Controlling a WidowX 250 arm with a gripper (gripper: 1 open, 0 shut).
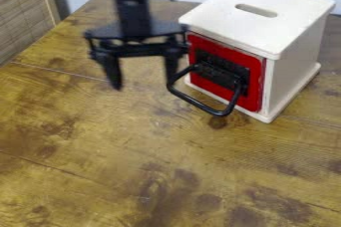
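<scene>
A white wooden box [261,17] with a slot in its top stands at the back right, its red front panel [205,45] facing left and forward. A black loop handle [205,106] sticks out from that panel. My gripper [143,72], blurred by motion, hangs just left of the box and handle, its two dark fingers apart with nothing visible between them.
The wooden tabletop [107,171] is bare in the front and on the left. A pale wall runs behind it, with a wooden panel at the upper left.
</scene>
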